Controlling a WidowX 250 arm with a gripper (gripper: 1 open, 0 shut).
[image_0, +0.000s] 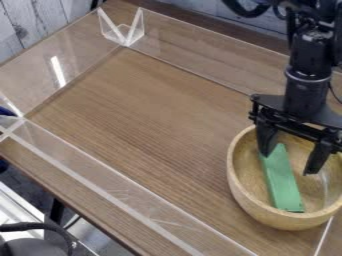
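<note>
My black gripper (294, 143) is at the right of the camera view, pointing down over a light wooden bowl (242, 187), its two fingers spread open and low at the bowl's back part. A green flat oblong piece (281, 183) lies in the bowl, its upper end near my left finger; whether they touch I cannot tell. Nothing shows held between the fingers. A pale, thin item at the bowl's right side is too unclear to name.
The wooden table top (134, 120) is clear to the left and middle, with clear plastic edging along its sides. A black object (27, 245) sits at the bottom left corner, off the table.
</note>
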